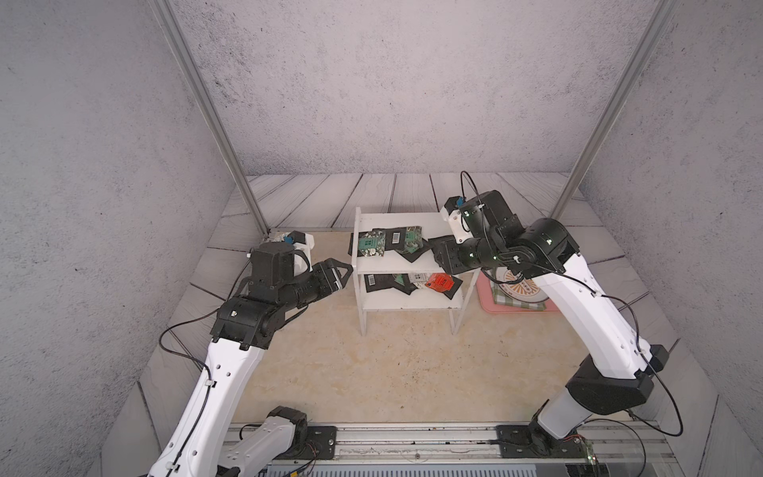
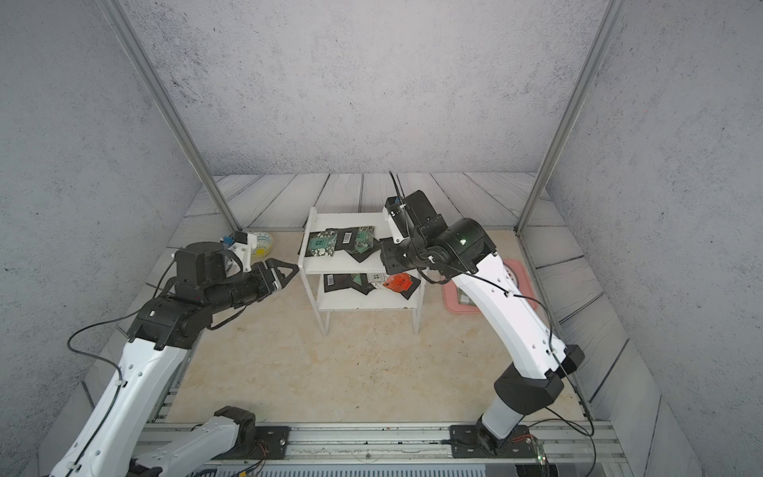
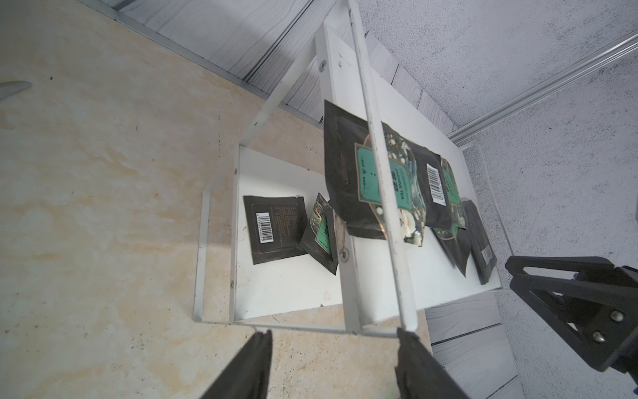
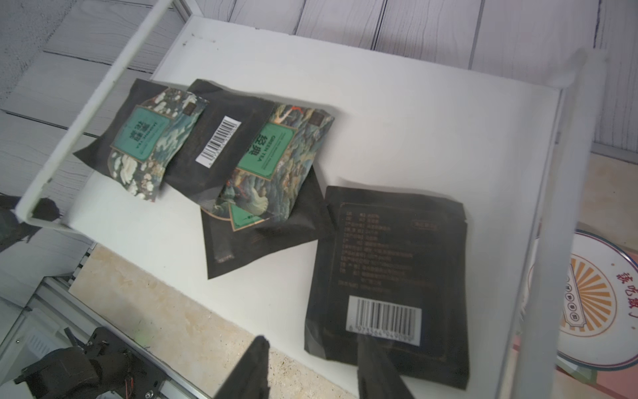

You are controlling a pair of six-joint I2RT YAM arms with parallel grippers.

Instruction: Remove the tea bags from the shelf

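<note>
Black tea bags, some with green labels (image 4: 141,131), lie on the upper board of the white shelf (image 4: 425,119). Nearest my right gripper is a black bag with a barcode (image 4: 395,266); the parted fingertips hover around its near left corner, and contact cannot be told. Several more bags, one black with a barcode (image 3: 275,229) and one red (image 1: 439,282), rest on the lower board. My left gripper stands off the shelf's left side, fingers apart and empty. In that view a green-labelled bag (image 3: 385,179) overhangs the upper board's left edge.
Right of the shelf, a pink tray (image 2: 451,298) holds a round plate (image 4: 591,299). A bowl (image 2: 259,243) stands at the back left, behind the left arm. A side rail (image 3: 380,166) borders the upper board. Open floor (image 1: 413,365) lies in front.
</note>
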